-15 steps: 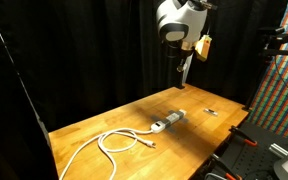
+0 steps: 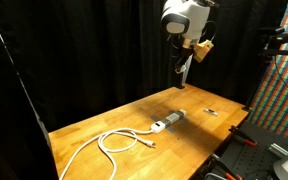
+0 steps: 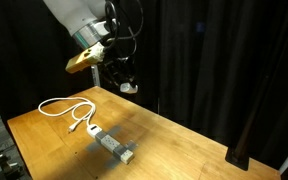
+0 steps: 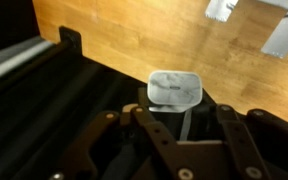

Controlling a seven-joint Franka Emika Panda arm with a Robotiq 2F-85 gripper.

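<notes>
High above the table, my gripper (image 3: 125, 80) is shut on a small white object (image 3: 129, 88). In the wrist view this object (image 4: 174, 88) shows a pale rounded rim and a greyish middle between the dark fingertips; what it is I cannot tell. A white and grey power strip (image 3: 111, 145) lies on the wooden table, well below and apart from the gripper. Its white cable (image 2: 106, 148) curls across the tabletop in loose loops.
A small flat item (image 2: 211, 112) lies near the table's right side in exterior view 1. Black curtains (image 3: 204, 70) hang behind the table (image 3: 174, 155). Much of the wooden surface around the power strip is bare.
The arm has swung a little and its wrist has turned, so the orange part beside it is now tilted. The power strip and cable have not moved.
</notes>
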